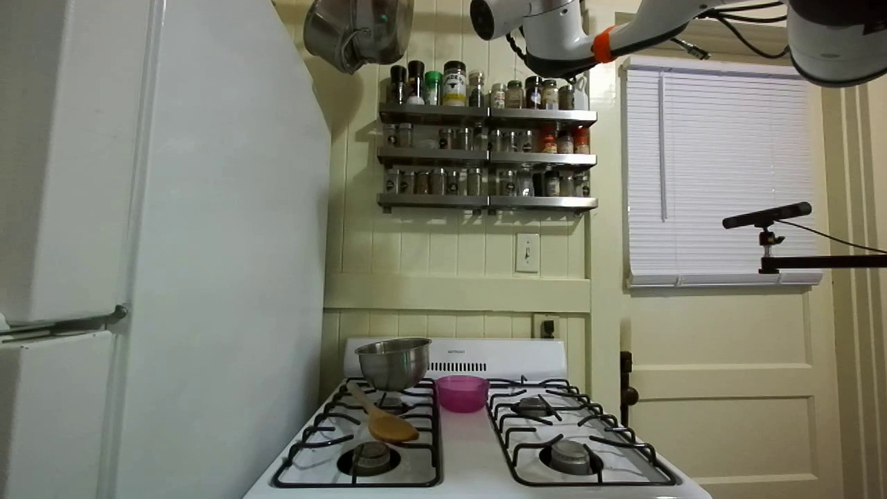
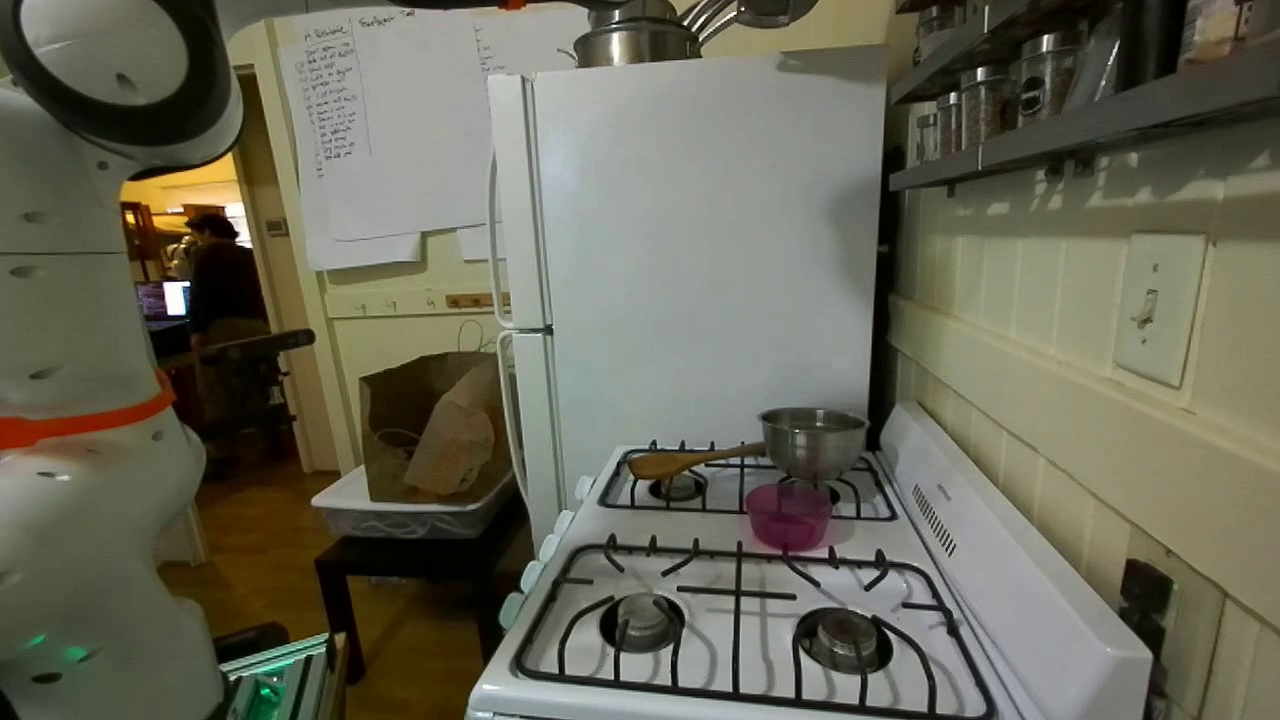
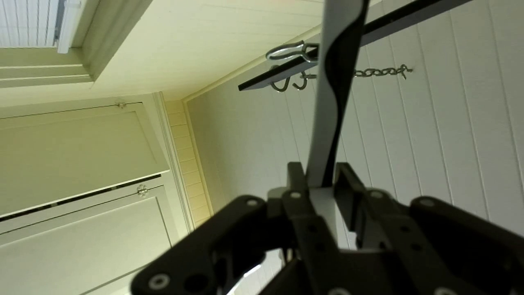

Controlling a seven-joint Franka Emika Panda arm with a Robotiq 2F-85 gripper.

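Note:
In the wrist view my gripper is shut on a long flat metal handle. This shiny strip runs upward from between the fingertips and leaves the top of the picture, so what it belongs to cannot be told there. Behind it, a dark rail crosses the view, with metal hooks and a short chain. Exterior view 1 shows the white arm high above the spice shelves; the gripper lies outside that picture. A metal pot hangs at its top edge.
On the stove stand a steel bowl and a pink bowl. A wooden spoon rests on the left grate. The fridge borders the stove, and spice shelves line the wall. The right-hand burners are clear.

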